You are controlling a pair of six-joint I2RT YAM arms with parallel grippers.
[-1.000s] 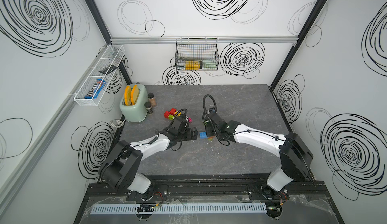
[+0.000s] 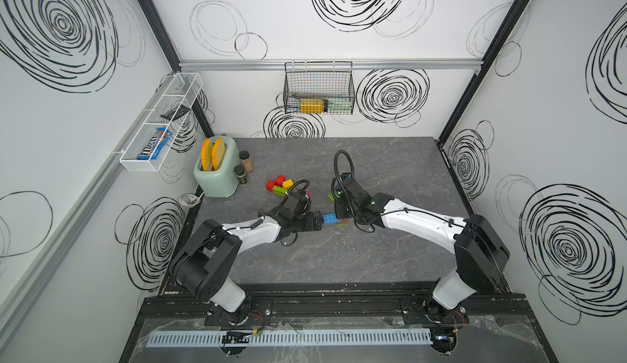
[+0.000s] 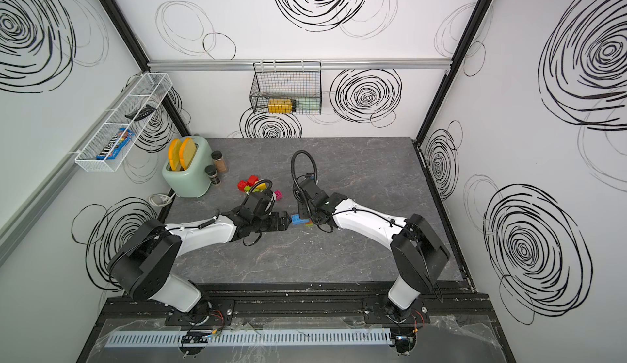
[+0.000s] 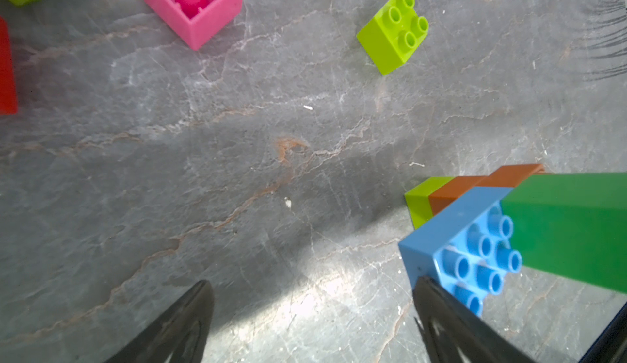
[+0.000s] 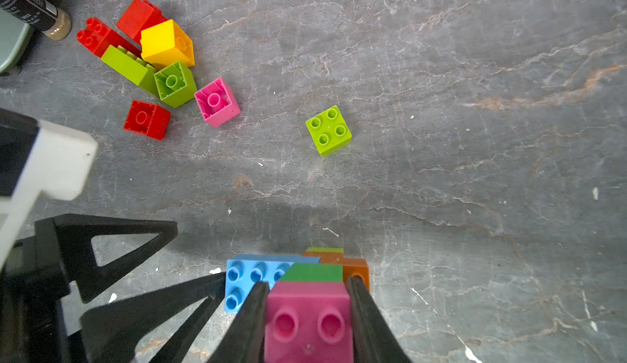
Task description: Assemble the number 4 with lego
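Observation:
My right gripper is shut on a pink brick (image 5: 307, 333), held above an assembly of a blue brick (image 4: 437, 232), green brick (image 4: 568, 225), orange bricks (image 4: 457, 189) and lime brick (image 4: 421, 203) at mid-table. My left gripper is open just left of the assembly, one finger beside the blue brick, nothing between them. A loose lime brick (image 5: 328, 129) lies behind the assembly.
A pile of red, yellow and lime bricks (image 5: 167, 42) lies back left, with a loose pink brick (image 5: 217, 101) nearby. The toaster (image 2: 218, 180) and two spice jars stand at the left. The table's right side is clear.
My left gripper has shifted slightly rightward and toward the front since a second ago. My right gripper has moved slightly, ending a little right of where it was.

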